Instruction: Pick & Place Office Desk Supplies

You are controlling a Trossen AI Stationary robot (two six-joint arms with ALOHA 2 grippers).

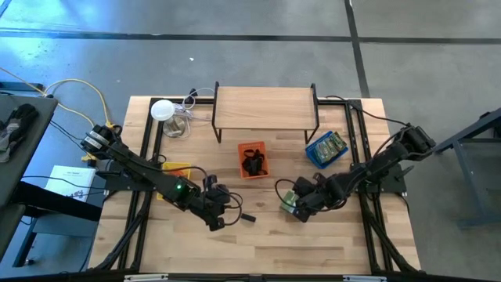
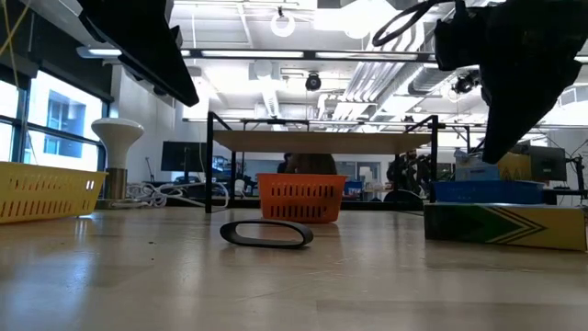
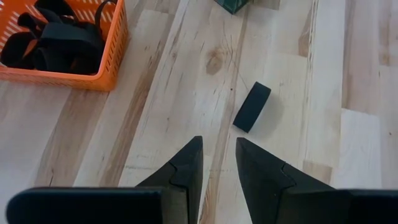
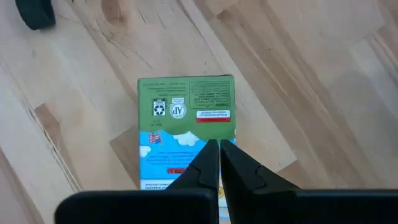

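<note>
A green and blue crayon box [image 4: 186, 124] lies flat on the table in the right wrist view, partly hidden under my right gripper. That gripper's fingers are pressed together above the box, nothing between them. The black band [image 3: 252, 107] stands on its edge on the wood, as the low view also shows. My left gripper stands open short of the band, its gap empty. Black items fill the orange basket [image 3: 112, 62], upper left in the left wrist view. The blue basket [image 1: 316, 159] holds boxes.
A wooden shelf [image 1: 266, 108] with black legs stands at the back. The yellow basket [image 2: 46, 191] is at the left, with a white lamp [image 1: 162, 110] behind it. The table's front middle is bare wood.
</note>
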